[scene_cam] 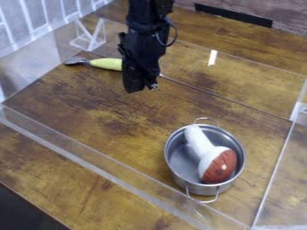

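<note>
My black gripper [140, 77] hangs over the back middle of the wooden board, its fingers pointing down and looking shut, with nothing visible between them. Behind it, to the left, lies a spoon-like silver utensil with a thick yellow handle [106, 64], partly hidden by the arm. At the lower right a metal pot [184, 170] holds a white object [198, 141] with a red-brown round end [218, 165].
Clear plastic walls [72, 147] border the work area on several sides. A white frame-like piece [90, 36] stands at the back left. A short white strip [213, 57] is at the back right. The left and middle of the board are clear.
</note>
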